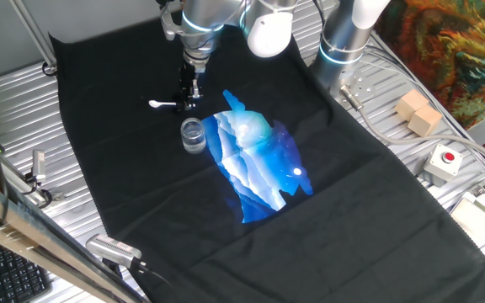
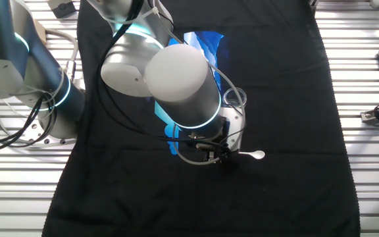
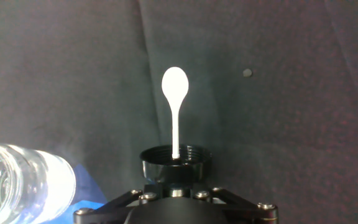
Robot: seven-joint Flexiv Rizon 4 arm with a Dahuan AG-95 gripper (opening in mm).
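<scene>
A white spoon (image 3: 175,87) points away from my gripper in the wrist view, its bowl at the far end. Its handle end reaches the inside of a round black lid-like cup (image 3: 160,171) right in front of the fingers. My gripper comes in from the bottom edge, and its fingertips are too dark and too covered to show whether they grip the cup. The spoon also appears beside the gripper in exterior view 1 (image 1: 162,104) and exterior view 2 (image 2: 252,155). Close by stands a clear glass jar (image 1: 194,135), also at the wrist view's lower left (image 3: 23,183).
A blue and white picture sheet (image 1: 255,160) lies by the jar on the black cloth (image 1: 327,244). Two wooden blocks (image 1: 418,114) and a red-button box (image 1: 442,162) stand off the cloth at the right. The cloth's near part is free.
</scene>
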